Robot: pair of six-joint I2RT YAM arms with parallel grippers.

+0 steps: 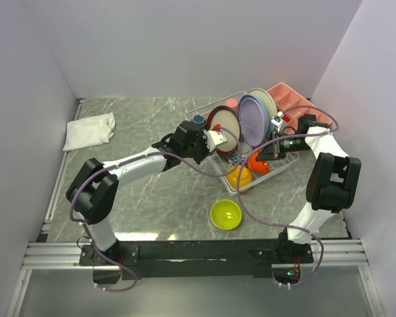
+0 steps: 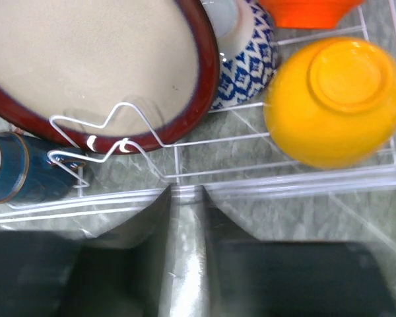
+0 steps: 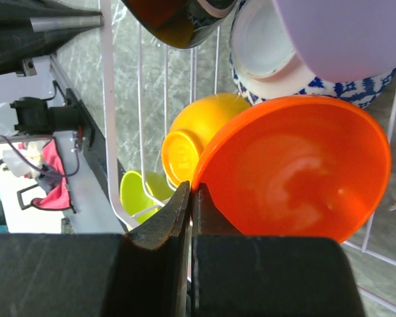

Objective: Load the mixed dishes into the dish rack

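The dish rack (image 1: 218, 181) holds plates, a blue mug (image 2: 33, 168), a blue-patterned bowl (image 2: 244, 72), an upturned yellow bowl (image 2: 336, 105) and an orange bowl (image 3: 290, 168). My left gripper hangs at the rack's left edge, blurred and part open, nothing seen between its fingers. My right gripper is shut at the rim of the orange bowl; whether anything thin is between its fingers cannot be told. A lime-green bowl (image 1: 226, 214) sits on the counter in front of the rack.
A white cloth (image 1: 89, 132) lies at the back left. A pink tray (image 1: 300, 99) stands behind the rack at right. The left half of the counter is mostly clear, and walls close in the back and sides.
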